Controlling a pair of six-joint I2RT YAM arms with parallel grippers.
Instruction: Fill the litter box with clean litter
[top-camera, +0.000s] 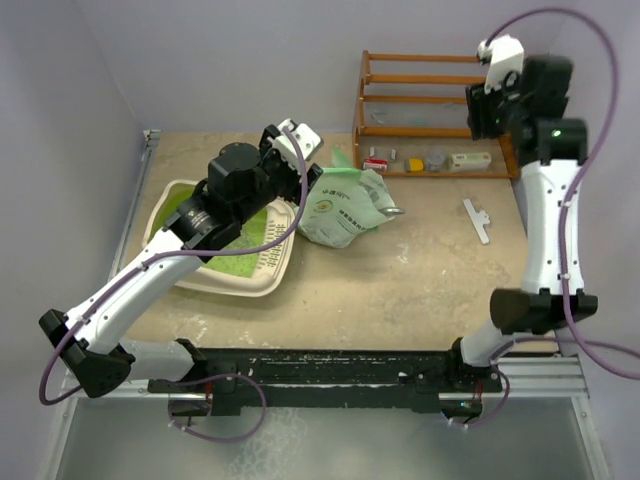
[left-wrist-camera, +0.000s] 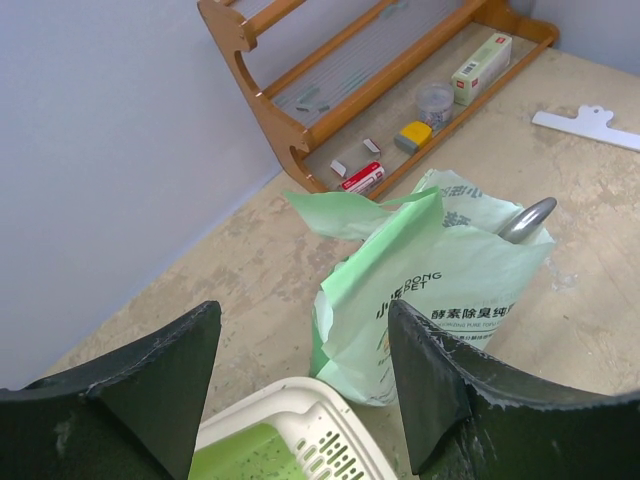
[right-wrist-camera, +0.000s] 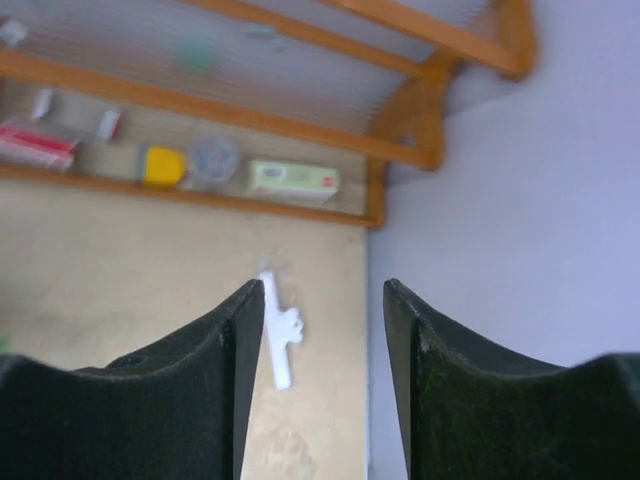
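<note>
The green-white litter bag (top-camera: 340, 210) stands beside the white litter box (top-camera: 262, 280) with its green tray, a metal scoop handle (left-wrist-camera: 528, 218) sticking out of the bag's top. My left gripper (top-camera: 300, 170) hangs above the box and the bag's left side; in the left wrist view its fingers are apart, with nothing gripped between them. My right gripper (top-camera: 482, 112) is raised high near the shelf at the back right, open and empty, away from the bag.
A wooden rack (top-camera: 405, 78) with small boxes stands at the back. A white clip board piece (top-camera: 478, 221) lies at the right. The front and middle of the table are clear.
</note>
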